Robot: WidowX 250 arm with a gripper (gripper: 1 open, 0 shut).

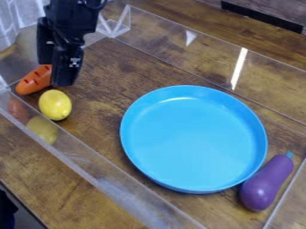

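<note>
The black gripper [60, 63] hangs at the upper left with open fingers, low over an orange carrot [35, 79], partly covering it. Whether it touches the carrot is unclear. A yellow lemon [55, 105] lies just in front of them. A blue plate [191, 139] sits in the middle right, empty, and a purple eggplant [266, 182] lies at its lower right.
Clear plastic walls border the wooden surface [167, 54] at the left, front and right. The surface behind the plate is free.
</note>
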